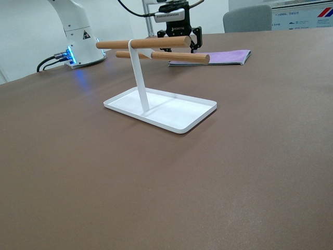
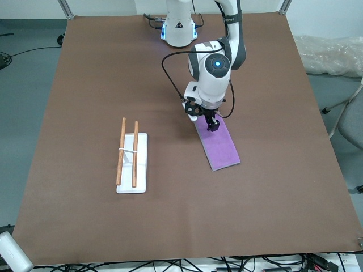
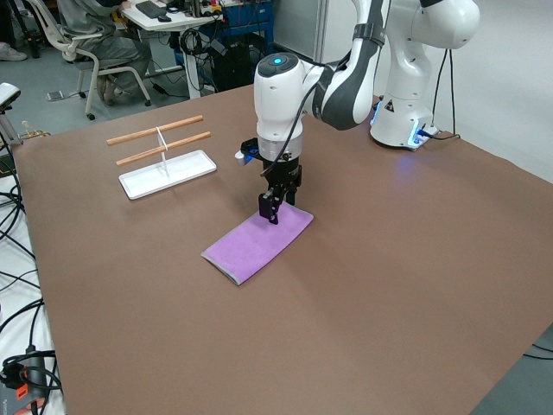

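Note:
A folded purple cloth [image 2: 218,147] [image 1: 218,58] [image 3: 255,246] lies flat on the brown table. My black gripper [image 2: 211,126] [image 1: 179,44] [image 3: 275,211] hangs over the cloth's end nearer the robot base, its fingertips at or close to the cloth. Whether the fingers are open or shut, or hold any cloth, I cannot tell. Beside the cloth stands a white rack with a tray [image 2: 141,175] [image 1: 177,114] [image 3: 147,183] and two wooden bars [image 2: 120,161] [image 1: 156,42] [image 3: 155,131].
My white base [image 2: 178,28] is at the back of the table [image 2: 238,209]. The front and right parts of the tabletop are clear. Cables run below the front edge, and a chair [image 2: 354,119] stands off the right side.

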